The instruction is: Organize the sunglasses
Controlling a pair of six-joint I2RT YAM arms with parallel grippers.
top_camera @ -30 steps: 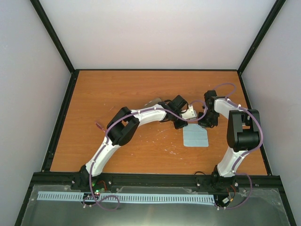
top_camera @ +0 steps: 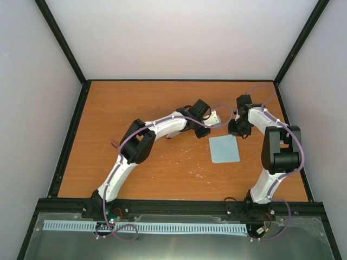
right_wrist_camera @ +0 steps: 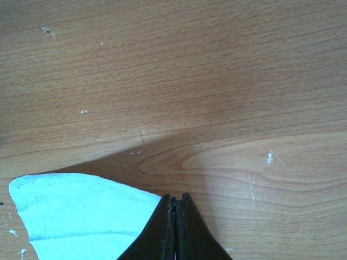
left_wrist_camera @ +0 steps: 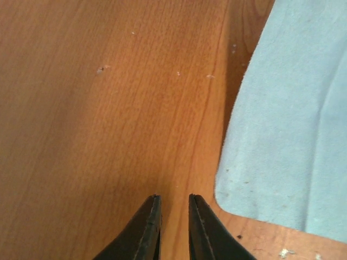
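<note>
A pale blue cloth [top_camera: 224, 149] lies flat on the wooden table, right of centre, just below both grippers in the top view. My left gripper is over bare wood at the cloth's left corner, its fingertips slightly apart with nothing visible between them. My right gripper is shut at another edge of the cloth [right_wrist_camera: 87, 211]; nothing clearly shows between its fingers. I cannot make out sunglasses; the left arm covers part of the table's middle.
The wooden table [top_camera: 108, 108] is clear at the back and in front of the cloth, but a small reddish object lies on the left. Dark frame rails edge it, with white walls around.
Both arms have moved a little toward the back of the table over the last second. The cloth has shifted slightly the same way.
</note>
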